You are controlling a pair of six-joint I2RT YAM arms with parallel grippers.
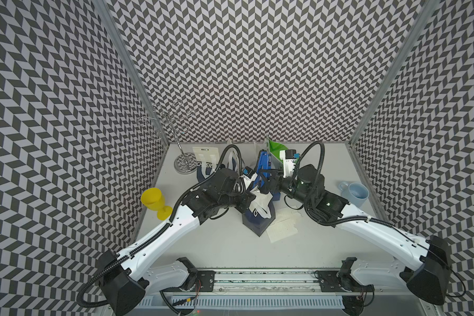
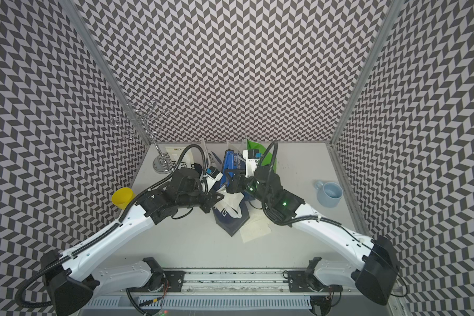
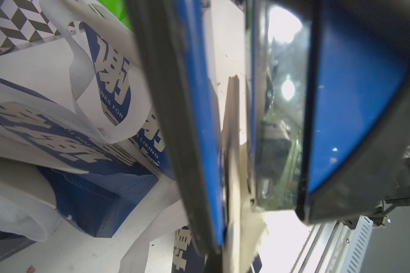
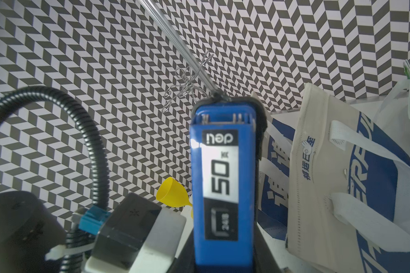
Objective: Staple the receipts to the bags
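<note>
The blue stapler is upright above the middle of the table, its lower end in my right gripper, which is shut on it. Its label faces the right wrist view, where the stapler fills the centre. Below it, a navy and white bag stands with my left gripper shut at its top edge. In the left wrist view, the pale bag edge runs between the two arms of the stapler. Left fingertips are hidden there, and whether a receipt lies against that edge cannot be told.
More bags stand at the back, one beside a green bag. Pale paper slips lie right of the held bag. A yellow goblet, metal rack and blue mug sit toward the sides. The front table is clear.
</note>
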